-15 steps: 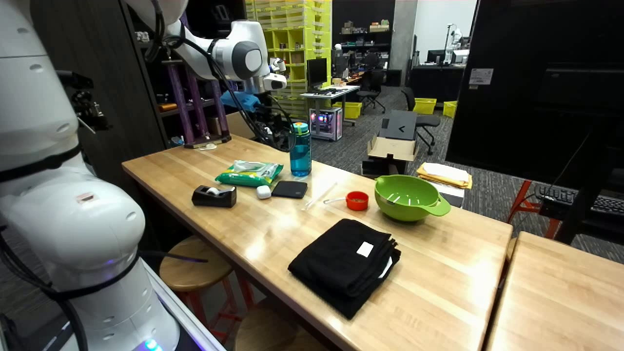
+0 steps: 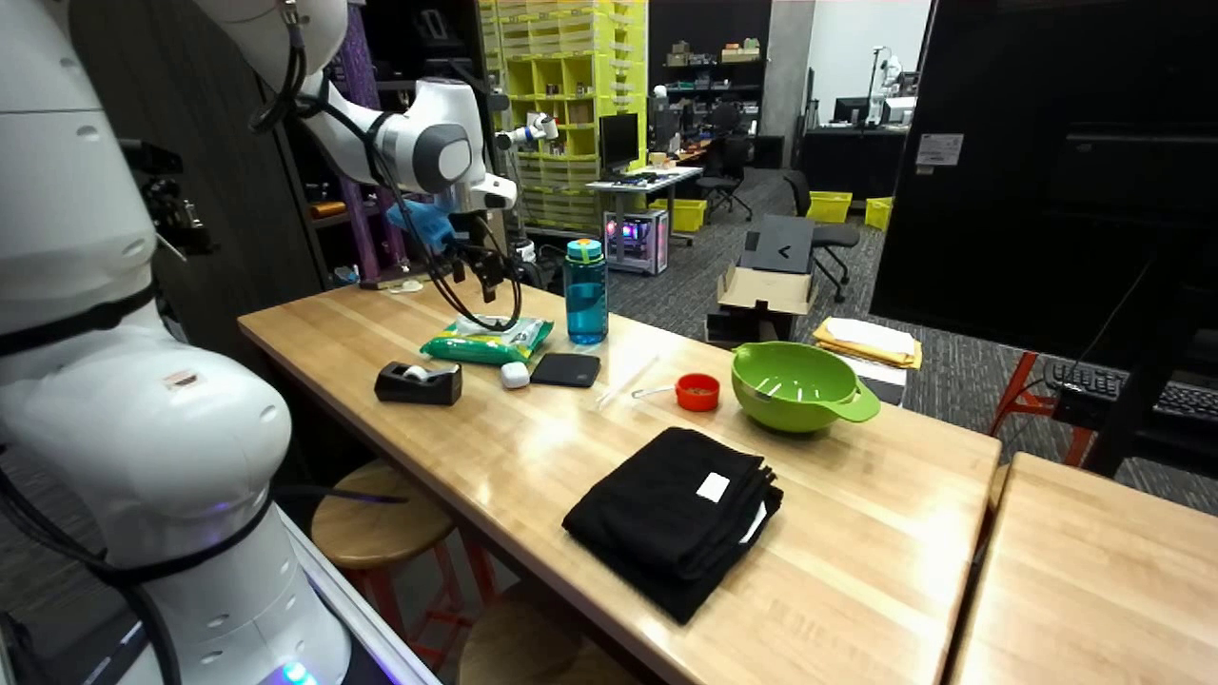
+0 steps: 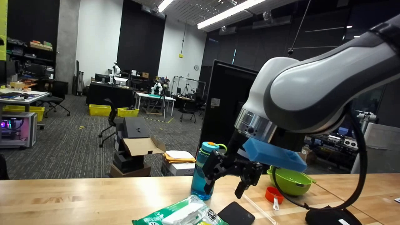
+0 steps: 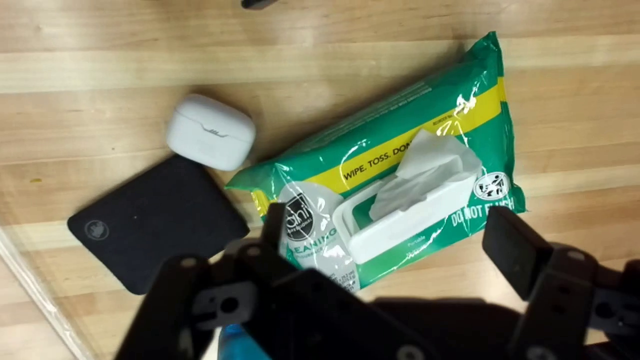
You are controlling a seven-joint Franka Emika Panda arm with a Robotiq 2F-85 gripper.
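Observation:
A green and yellow pack of wipes [image 4: 384, 159] lies flat on the table, one white wipe [image 4: 429, 171] poking up through its lid opening. My gripper hangs above the pack, open, with its two black fingers far apart and nothing held between them. In the second exterior view the gripper [image 3: 224, 193] is seen pointing down over the table, the pack [image 3: 183, 213] below it and toward the left. From the first exterior view, the gripper [image 2: 474, 291] is above the pack's far side, and a hanging cable crosses in front of the pack [image 2: 491, 341].
Close to the pack are a blue bottle [image 2: 585, 299], a black flat case [image 4: 159, 225], a white earbud case [image 4: 211, 132] and a tape dispenser [image 2: 419, 383]. Farther right lie a red measuring cup [image 2: 697, 392], a green colander [image 2: 788, 388] and folded black cloth [image 2: 679, 514].
The arm has moved left and lower in the first exterior view, from near the bottle to over the pack. Objects on the table have stayed put.

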